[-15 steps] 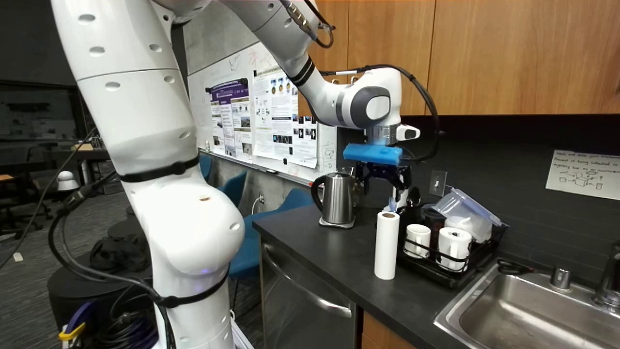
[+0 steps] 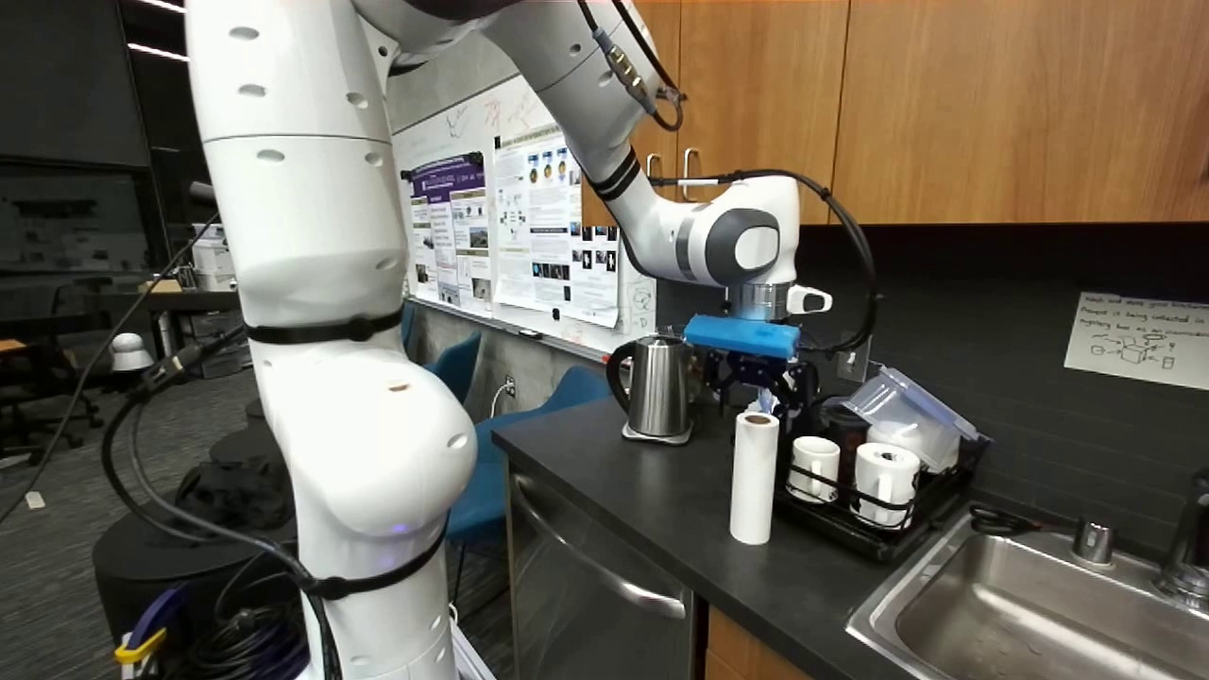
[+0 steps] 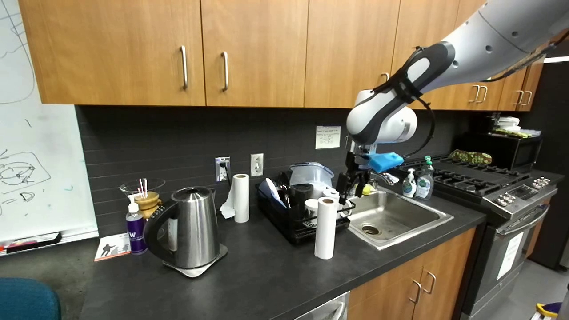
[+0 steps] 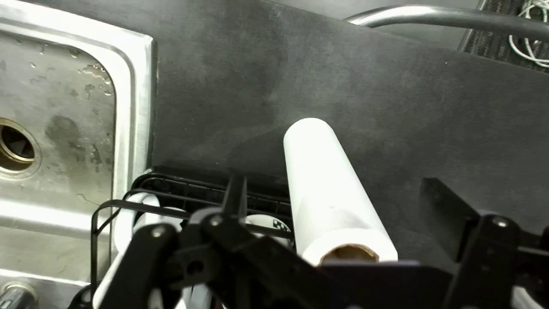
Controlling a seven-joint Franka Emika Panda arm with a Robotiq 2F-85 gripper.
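Note:
A white paper roll (image 2: 753, 482) stands upright on the dark counter, close to the front of the dish rack. My gripper (image 2: 760, 397) is pointing down near the roll's top, its fingers spread wide. Seen from the wrist, the roll (image 4: 324, 180) runs up between the two separated fingers, its brown core end nearest the camera. Neither finger appears to touch it, and the gap at each side is plain. The other exterior view has the roll (image 3: 326, 229) partly in front of the rack, with the gripper (image 3: 349, 194) above and behind it.
A black dish rack (image 3: 292, 230) with mugs and a clear tub sits directly beside the roll. The sink (image 3: 405, 233) lies past it. A steel kettle (image 3: 196, 226) and a second paper roll (image 3: 241, 198) stand elsewhere on the counter. Open counter lies in front.
In exterior view 1 the arm and gripper have come lower and a little to the right, closer to the roll's top. The roll has stayed put.

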